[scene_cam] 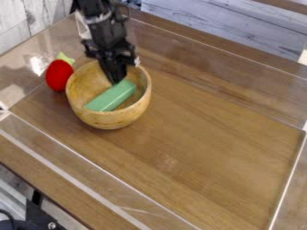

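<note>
A wooden bowl [96, 117] sits on the table at the upper left, holding a green block [110, 98]. Directly above the bowl's back half is my black gripper [115, 59], shut, with nothing visible between its fingers. A red object [59, 75] lies just left of the bowl, with a small yellow-green piece behind it.
The wooden table [216, 144] is clear to the right and in front of the bowl. A pale wall runs along the back left, and a light surface lies beyond the table's back right edge.
</note>
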